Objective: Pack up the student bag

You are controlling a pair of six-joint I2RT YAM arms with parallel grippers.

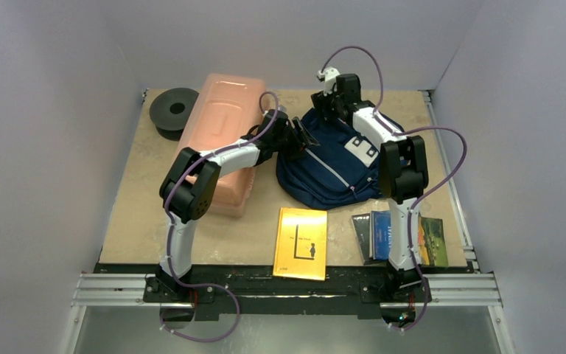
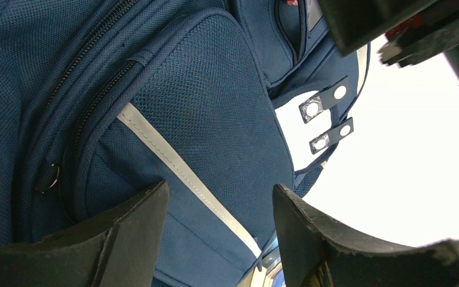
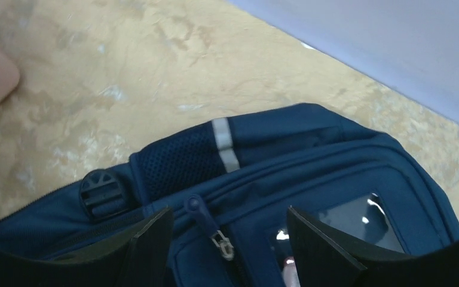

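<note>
The navy bag lies flat in the middle of the table. My left gripper is over its left part, fingers apart above fabric and a pale strip, nothing seen between them. My right gripper is over the bag's back edge, open above a zipper pull and strap buckle. The yellow book lies at the front middle; more books lie at the front right, partly under the right arm.
A pink plastic bin takes up the left, with a black spool beside it. Bare table shows at the far left and left front. Grey walls border the back and sides.
</note>
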